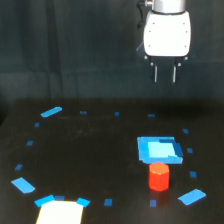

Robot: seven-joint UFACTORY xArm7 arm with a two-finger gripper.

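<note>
At the upper right hangs my gripper [165, 73], high above the dark table, its two thin fingers apart and nothing between them. A red block [159, 178] with a rounded or many-sided outline stands on the table at the right. Just behind it lies a blue square tray [144, 150] with a pale patch [161, 150] inside. From this angle I cannot tell whether the red block touches the tray's front edge. A cream-white block [60, 213] sits at the lower left, partly cut off by the frame's bottom edge.
Blue tape strips mark the table: one far left [51, 112], one at the left [23, 185], one at the lower right [192, 197]. Small blue squares lie scattered between them. The table's middle is clear. A dark curtain [70, 60] hangs behind.
</note>
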